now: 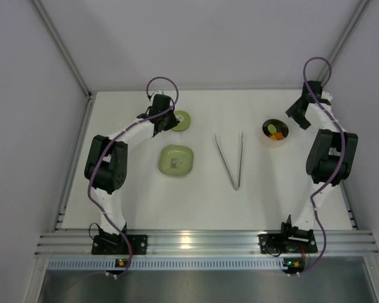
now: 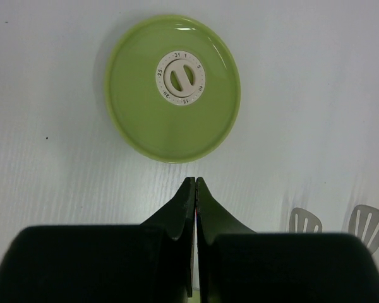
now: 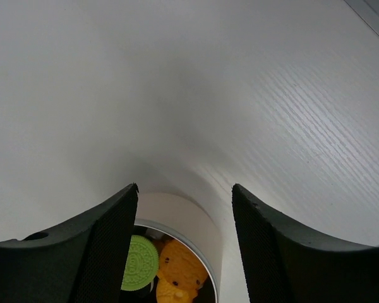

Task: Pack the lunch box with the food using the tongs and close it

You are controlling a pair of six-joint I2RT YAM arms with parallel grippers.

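The green round lid (image 2: 142, 120), with a white numbered dial at its centre, lies flat on the table. Just below it in the left wrist view, my left gripper is shut with nothing between its fingertips; the lid is outside them. From above, the lid (image 1: 184, 121) shows beside that gripper (image 1: 174, 124), partly covered by it. A round bowl (image 1: 275, 142) stands right of centre, holding a green piece (image 3: 139, 263) and orange pieces (image 3: 180, 268). With the bowl's rim showing between its fingers in the right wrist view, my right gripper is wide open and empty.
An empty green square container (image 1: 175, 160) sits on the table below the lid. Grey tongs (image 1: 239, 165) lie in the middle, spread in a V. Bare table lies at the front and between the tongs and the bowl.
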